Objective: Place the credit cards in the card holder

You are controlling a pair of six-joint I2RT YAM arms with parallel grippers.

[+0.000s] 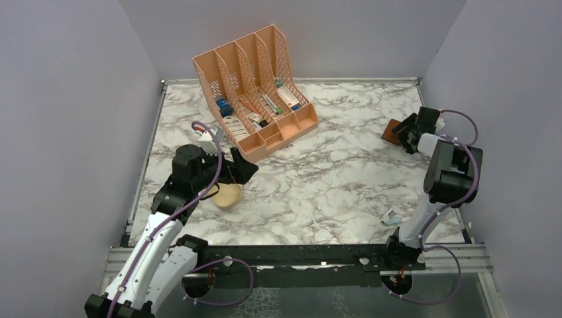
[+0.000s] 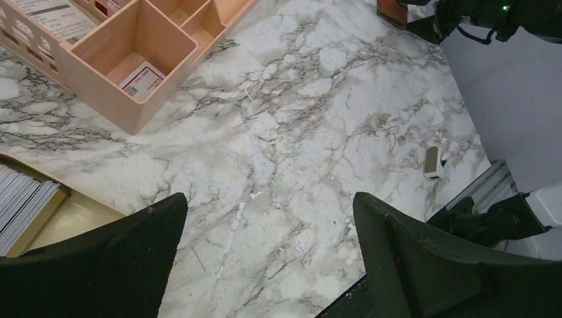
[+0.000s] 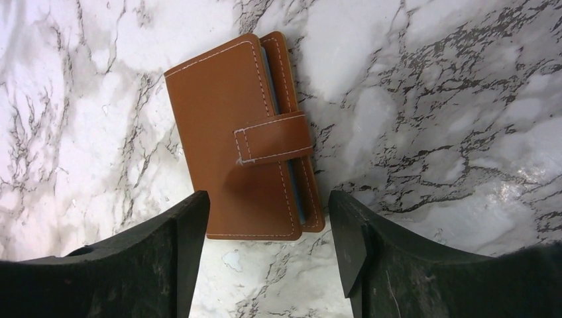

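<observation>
A brown leather card holder (image 3: 228,119), closed by a strap across its edge, lies flat on the marble table at the far right. In the right wrist view my right gripper stands open over its lower end, fingers apart on either side; no grip on it shows. Open and empty, my left gripper hangs over the left side of the table. A row of thin cards (image 2: 26,205) stands in a beige box (image 2: 89,197) beside it; whether these are the credit cards I cannot tell. That box is partly hidden under the left arm in the top view.
A pink organizer (image 1: 285,136) with several items stands at the back left. One of its front compartments holds a white, red-edged card (image 2: 142,81). A small white and light-blue object (image 1: 391,216) lies near the front right. The table's middle is clear.
</observation>
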